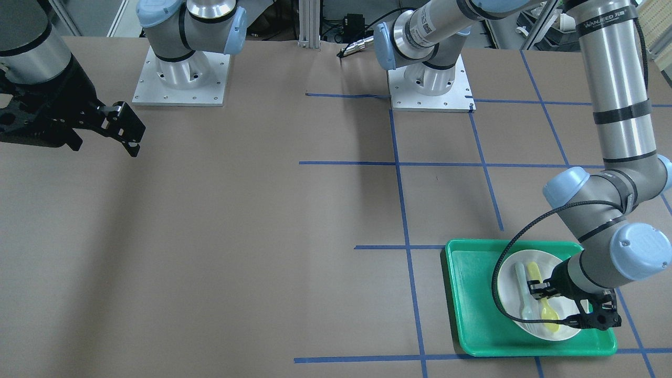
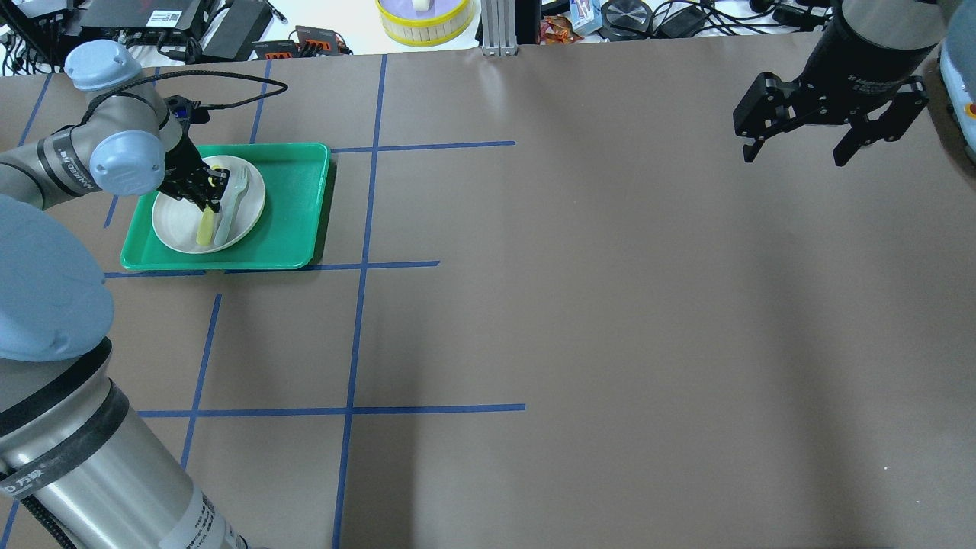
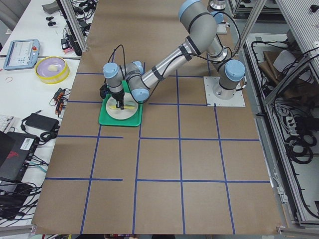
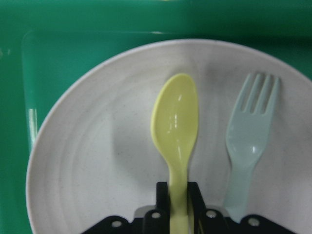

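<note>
A yellow spoon [image 4: 174,117] and a pale blue fork [image 4: 247,144] lie side by side on a white plate [image 4: 92,146] inside a green tray [image 1: 463,296]. My gripper is down at the plate, its black fingers closed on the spoon's handle, the bowl of the spoon pointing away from it in the wrist view. The fork lies to the right of it there, apart from the fingers. In the front and top views the wrist partly covers plate and spoon.
Another black gripper [image 2: 828,119] hangs over the far side of the table. The table [image 1: 252,252] between it and the tray is clear, marked with blue tape lines. A cable loops round my wrist over the tray.
</note>
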